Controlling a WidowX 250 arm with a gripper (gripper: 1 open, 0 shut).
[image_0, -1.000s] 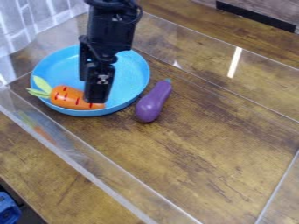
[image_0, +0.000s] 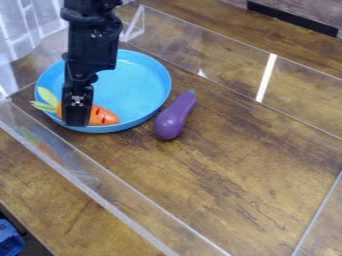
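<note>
A blue bowl (image_0: 140, 85) holds an orange toy carrot (image_0: 100, 115) with pale green leaves at the left of the bowl. My black gripper (image_0: 78, 112) is down inside the bowl over the carrot, hiding much of it, and stands open. Whether its fingers touch the carrot I cannot tell. A purple toy eggplant (image_0: 174, 117) lies on the wooden table (image_0: 227, 180), just right of the bowl.
Clear plastic walls edge the table at the left and right. A blue object (image_0: 10, 240) shows at the bottom left corner. The right and front of the wooden surface are clear.
My gripper has moved left and down, from above the middle of the bowl onto the carrot. The eggplant has stayed where it was.
</note>
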